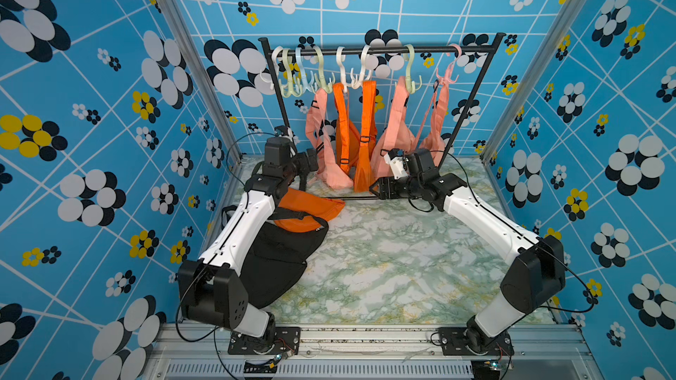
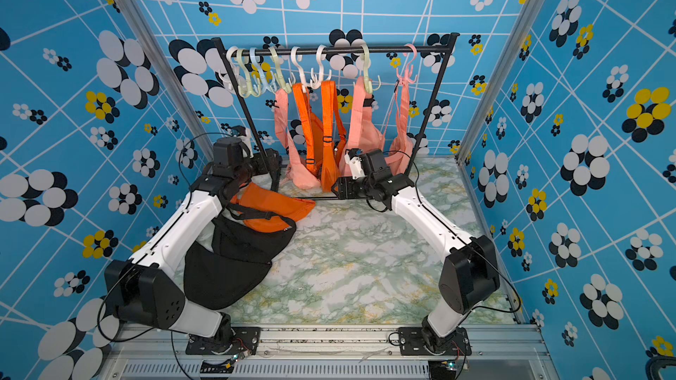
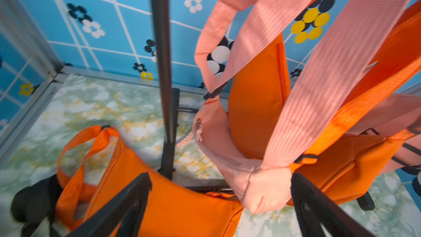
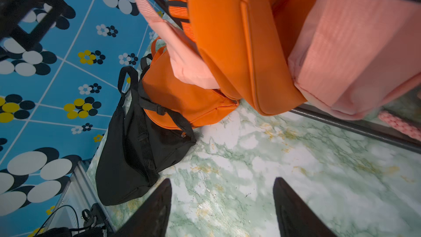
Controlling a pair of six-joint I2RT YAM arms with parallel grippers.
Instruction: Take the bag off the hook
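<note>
Pink and orange bags hang by straps from hooks (image 1: 410,63) on a black rack: a left pink bag (image 1: 328,172), two orange bags (image 1: 363,172) and pink bags at the right (image 2: 400,158). My left gripper is open before the left pink bag, whose lower end sits between and beyond the fingertips, apparently untouched. My right gripper is open below and in front of the hanging orange and pink bags, with bare table between its fingers.
An orange bag (image 1: 302,207) and black bags (image 1: 274,260) lie on the marble table at the left. The front right of the table (image 1: 415,274) is clear. The rack's left post (image 2: 250,123) stands close to my left gripper.
</note>
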